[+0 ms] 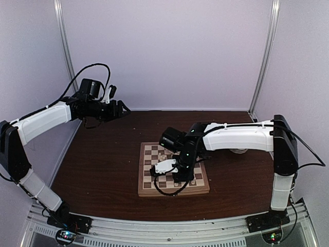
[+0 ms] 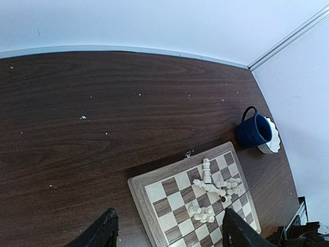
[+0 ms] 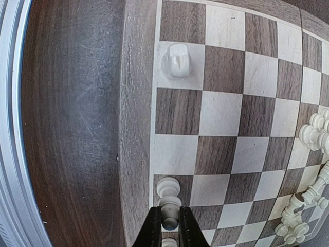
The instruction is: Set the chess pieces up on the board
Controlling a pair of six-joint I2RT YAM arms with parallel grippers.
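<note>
The chessboard (image 1: 147, 177) lies near the front middle of the table, partly covered by my right arm. In the right wrist view my right gripper is shut on a white chess piece (image 3: 169, 198), over the square column along the board's edge. Another white piece (image 3: 168, 242) shows just below it, mostly hidden by the fingers. A white knight-like piece (image 3: 179, 60) stands on a light square of that same edge column. Several white pieces (image 2: 206, 172) lie jumbled on the board in the left wrist view. My left gripper hangs well away from the board, its fingers apart and empty.
A blue mug (image 2: 253, 130) stands upright against a white scalloped dish (image 2: 271, 139) beyond the board. The table's left and back (image 1: 110, 159) are bare.
</note>
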